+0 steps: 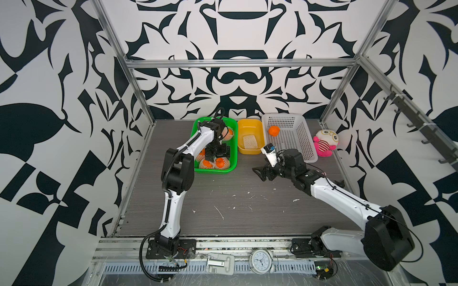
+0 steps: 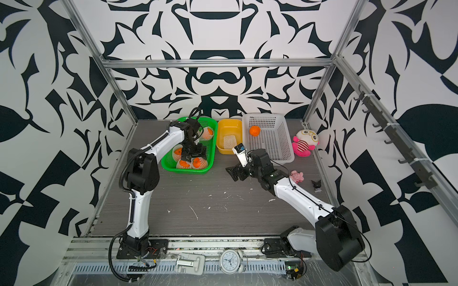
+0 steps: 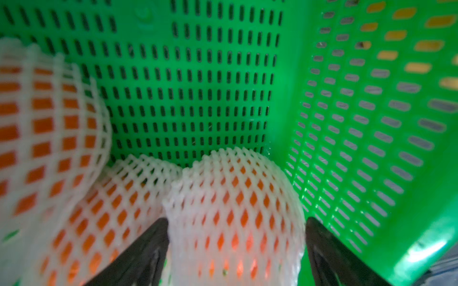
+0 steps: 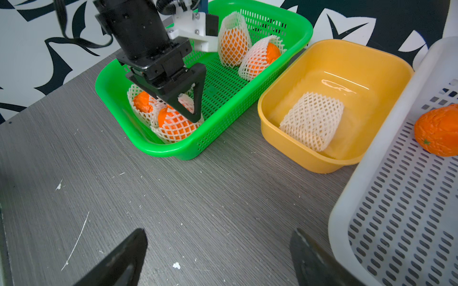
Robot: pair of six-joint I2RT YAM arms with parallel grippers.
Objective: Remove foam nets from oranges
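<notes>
Several oranges in white foam nets lie in the green basket (image 1: 235,164). My left gripper reaches down into it, its fingers part open, with one finger on either side of a netted orange (image 3: 233,200). Whether the fingers press on the net cannot be made out. More netted oranges (image 3: 52,128) crowd the left of the left wrist view. Over the bare table, my right gripper is open and empty. An empty foam net (image 4: 314,119) lies in the yellow bin (image 4: 286,138). One bare orange (image 4: 439,131) rests in the white basket (image 4: 355,200).
A pink plush toy (image 1: 325,143) sits right of the white basket. The yellow bin stands between the two baskets. The table's front half (image 1: 238,209) is clear apart from small scraps.
</notes>
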